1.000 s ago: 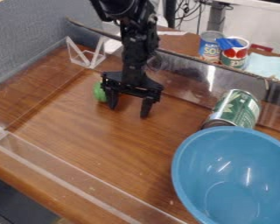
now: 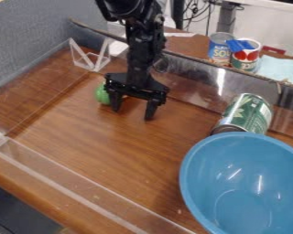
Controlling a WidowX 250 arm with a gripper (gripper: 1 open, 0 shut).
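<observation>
My black gripper (image 2: 133, 104) hangs low over the wooden table, its fingers apart with nothing seen between them. Just behind it on the left, a small green object (image 2: 103, 94) is partly hidden by the gripper. A silver-and-green can (image 2: 245, 117) lies on its side at the right, behind a large blue bowl (image 2: 244, 190) that fills the lower right.
Clear panels and brackets (image 2: 91, 53) edge the tabletop (image 2: 118, 164). Beyond the back wall are two cans (image 2: 220, 47) and a pale blue cloth (image 2: 280, 71). The middle of the table in front of the gripper is clear.
</observation>
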